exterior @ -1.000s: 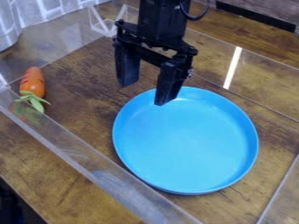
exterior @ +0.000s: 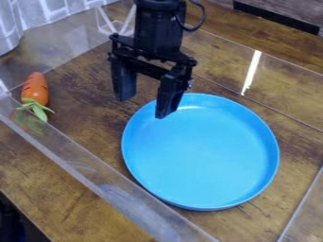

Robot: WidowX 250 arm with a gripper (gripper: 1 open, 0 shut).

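Observation:
My black gripper [exterior: 145, 90] hangs open in the upper middle of the camera view, with nothing seen between its fingers, over the table at the back left edge of a blue plate [exterior: 199, 151]. An orange toy carrot [exterior: 36, 90] with a green top lies on the wooden table at the left, apart from the gripper.
The wooden table [exterior: 76, 180] has clear room around the carrot and behind the plate. Transparent walls border it at the lower left and on the right. A white object [exterior: 15, 19] is at the top left.
The gripper has shifted a little to the left, away from the plate's middle, and appears slightly lower. The carrot and the plate have not moved.

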